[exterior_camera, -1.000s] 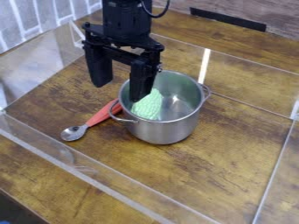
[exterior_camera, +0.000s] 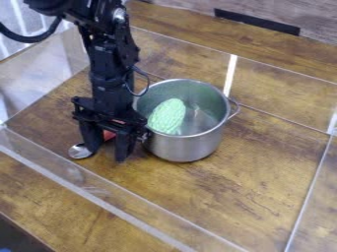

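Note:
The black gripper is low over the wooden table, left of the steel pot, at the spoon with a red handle. The spoon's metal bowl shows at its left; the gripper hides most of the handle. Whether the fingers hold it cannot be told. A pale green textured object lies inside the pot.
The wooden table is clear to the right and in front. Clear panel edges run along the left and right. A dark strip lies at the back edge.
The arm has come down from above the pot to the spoon at the pot's left, now covering most of the red handle. The pot has turned slightly.

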